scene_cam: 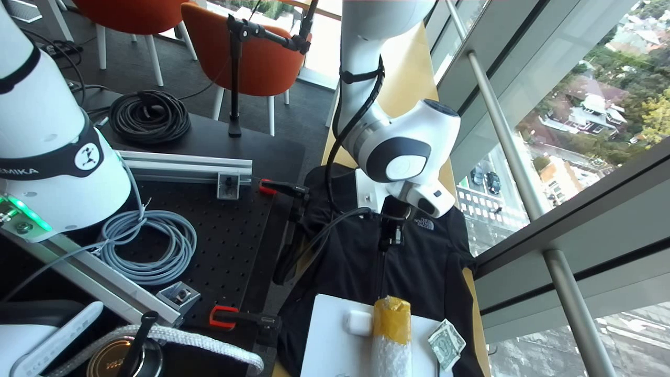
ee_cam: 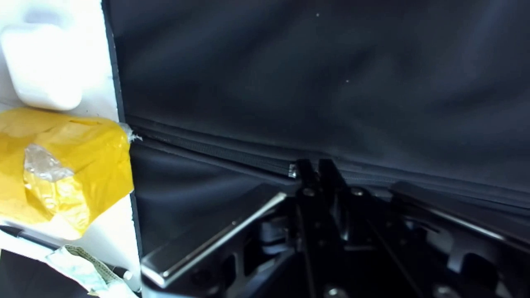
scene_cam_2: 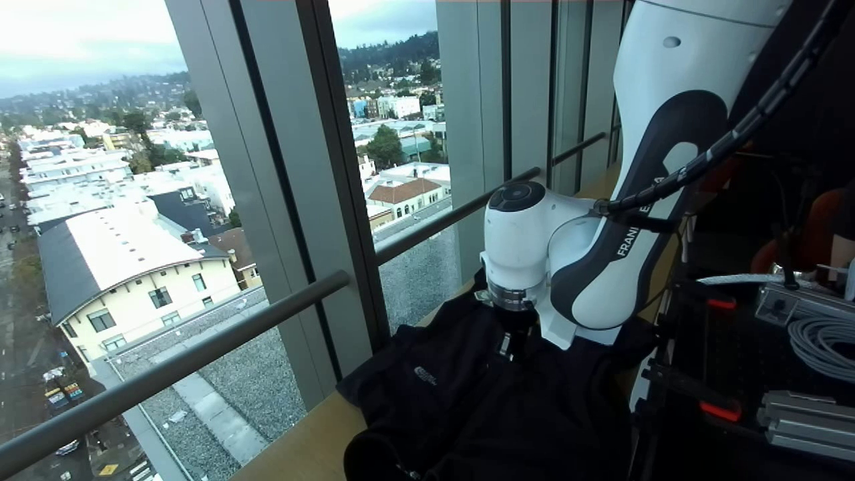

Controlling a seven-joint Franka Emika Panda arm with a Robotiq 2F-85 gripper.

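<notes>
A black jacket [scene_cam: 352, 264] with a small white chest logo [scene_cam: 423, 223] lies spread on the wooden ledge. Its long front zipper [ee_cam: 213, 150] runs across the wrist view, and a small metal slider [ee_cam: 292, 170] shows right at my fingertips. My gripper is shut low over the jacket, apparently on the zipper's pull, which the fingers mostly hide. To the slider's left, toward the white board, the zipper strip lies between two raised fabric edges. In exterior view 2 the gripper [scene_cam_2: 506, 351] points down at the jacket's middle.
A white board [scene_cam: 326, 320] covers the jacket's near end, bearing a yellow-and-clear wrapped roll [scene_cam: 392, 317], a small white case [scene_cam: 359, 322] and a banknote [scene_cam: 447, 345]. Window railing [scene_cam: 509, 138] borders one side; a black bench with clamps [scene_cam: 235, 318] borders the other.
</notes>
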